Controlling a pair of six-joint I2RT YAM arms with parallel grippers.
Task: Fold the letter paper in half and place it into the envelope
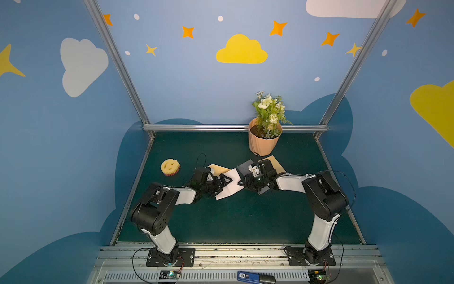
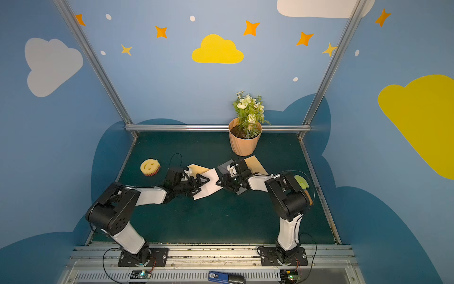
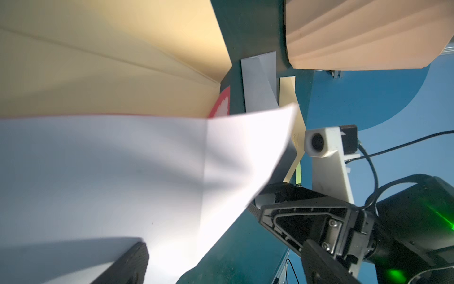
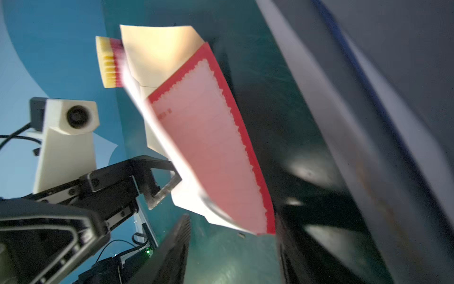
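The letter paper (image 1: 230,188) lies at the table's middle, white side up, with a faint crease (image 3: 204,179) near its right end. In the right wrist view that end is raised, showing the paper's red-bordered pink underside (image 4: 212,142). My left gripper stands open over the paper's left part, fingers apart. At the raised end is my right gripper, its fingers apart with the paper's lower corner between or just beyond them, not pinched. A cream envelope (image 1: 218,169) sits behind the paper, partly covered by it and by the left arm.
Dark grey sheets or envelopes (image 1: 245,166) and a tan one (image 1: 275,163) lie under the right arm. Behind stands a flowerpot (image 1: 263,143). A yellow smiley block (image 1: 170,167) is at the left. The table's front is clear.
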